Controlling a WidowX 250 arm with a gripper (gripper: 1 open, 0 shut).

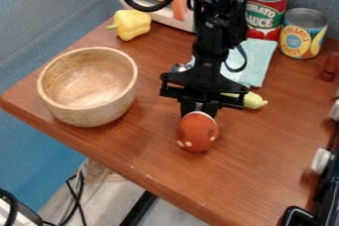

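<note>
The black arm reaches down from the top centre, its gripper (199, 109) low over the table just above a red-orange round object (197, 134), which sits on the wood near the middle. Whether the fingers are closed on it is hard to tell. A wooden bowl (87, 108) stands upright and empty to the left. A pale yellow-green item (253, 100) lies behind the gripper, partly hidden by it.
A yellow toy (131, 24) is at the back left, beside a white toy appliance. Two cans (264, 17) (303, 37) and a light cloth (252, 66) are at the back right. The front left of the table (146, 170) is clear.
</note>
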